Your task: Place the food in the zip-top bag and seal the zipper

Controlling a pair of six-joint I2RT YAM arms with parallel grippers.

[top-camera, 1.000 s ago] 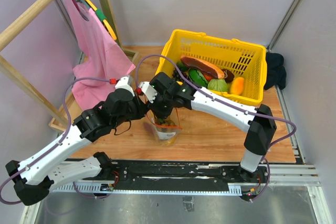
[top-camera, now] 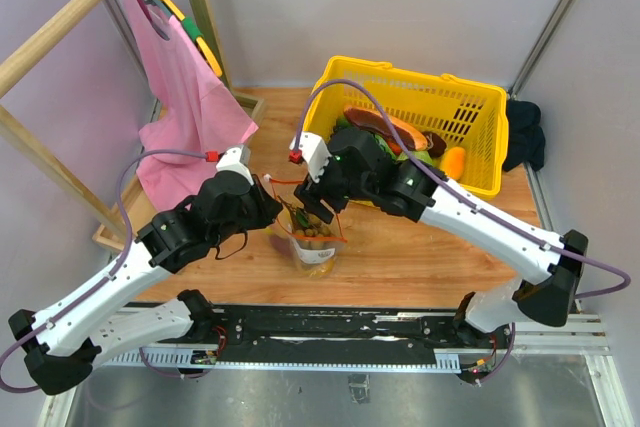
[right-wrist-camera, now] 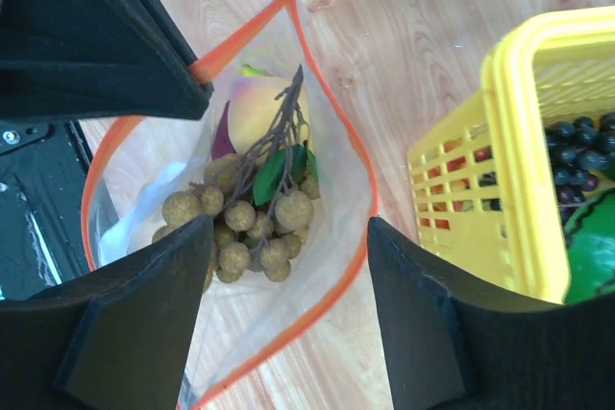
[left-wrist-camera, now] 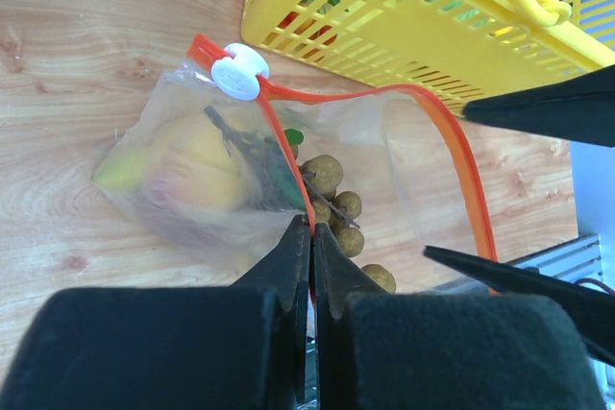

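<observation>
The clear zip top bag (top-camera: 318, 256) has an orange-red rim and gapes open on the table. My left gripper is shut on this rim (left-wrist-camera: 285, 146); the white slider (left-wrist-camera: 238, 71) sits at one end of it. Inside lie a bunch of brown round fruits (right-wrist-camera: 252, 218) with stem and leaves, and a pale peach-like fruit (right-wrist-camera: 259, 112). Above the bag mouth, the fingers of my right gripper stand wide apart. Nothing is held between them, and the fruits lie below.
Behind and to the right stands a yellow basket (top-camera: 478, 97) with more produce, close to the bag. A pink cloth (top-camera: 190, 112) hangs from a wooden rack at left. Bare table (top-camera: 440, 267) lies at front right.
My right gripper has drawn back from inside the bag mouth, upward and to the right, leaving the brown fruits in view. The left arm has kept its place at the rim.
</observation>
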